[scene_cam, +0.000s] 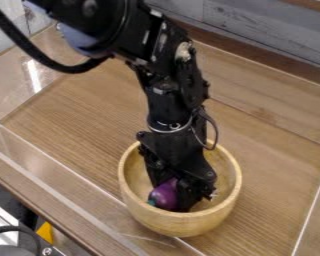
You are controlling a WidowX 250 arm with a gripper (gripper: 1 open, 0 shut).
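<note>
A wooden bowl (pixel 203 215) stands on the table in the lower middle of the camera view. The black arm reaches down into it, its gripper (pixel 176 185) low inside the bowl, shut on a purple object (pixel 163 195). That object is partly hidden by the fingers.
Bare wooden tabletop (pixel 83 100) lies to the left and behind, with a clear strip along the near left edge. A pale wall (pixel 256 40) runs along the back. Cables and a small yellow item sit off the table at bottom left.
</note>
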